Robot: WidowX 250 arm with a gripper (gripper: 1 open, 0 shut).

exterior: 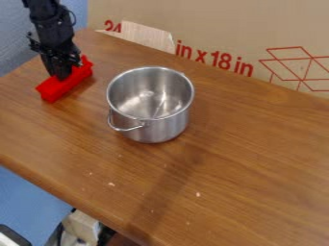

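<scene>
A red rectangular block (57, 87) lies near the table's left edge at the upper left, left of a steel pot (150, 101). My black gripper (64, 69) is down over the block's upper middle, seemingly shut on it; the fingertips are small and dark, partly hard to make out.
The wooden table (232, 168) is clear to the right and front. A cardboard box (257, 48) with red print stands along the back, with a white piece (138, 35) before it. Blue material borders the left edge.
</scene>
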